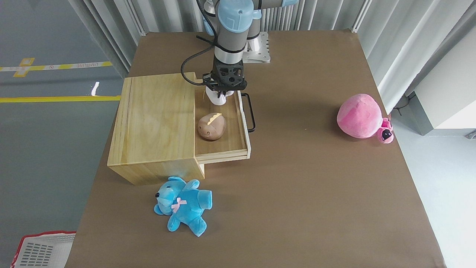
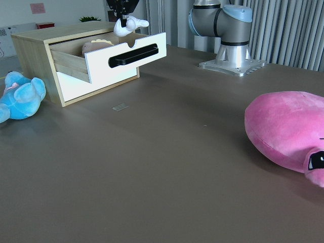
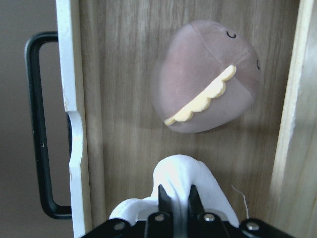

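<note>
My gripper [image 1: 221,92] [image 2: 123,20] is shut on a white plush toy [image 1: 215,98] [image 2: 132,25] [image 3: 183,173] and hangs over the upper part of the open drawer [image 1: 227,152] [image 2: 96,69] [image 3: 126,148] of a wooden cabinet. A brown plush toy [image 1: 211,128] [image 2: 95,46] [image 3: 203,79] with a cream scalloped strip lies inside the drawer, apart from the white toy. The drawer's black handle [image 1: 252,116] [image 2: 132,55] [image 3: 42,129] is on its front.
A blue plush bear [image 1: 187,205] [image 2: 23,98] lies beside the cabinet. A pink plush toy [image 1: 359,116] [image 2: 283,129] sits near the table's right edge. The table between and in front of them is clear.
</note>
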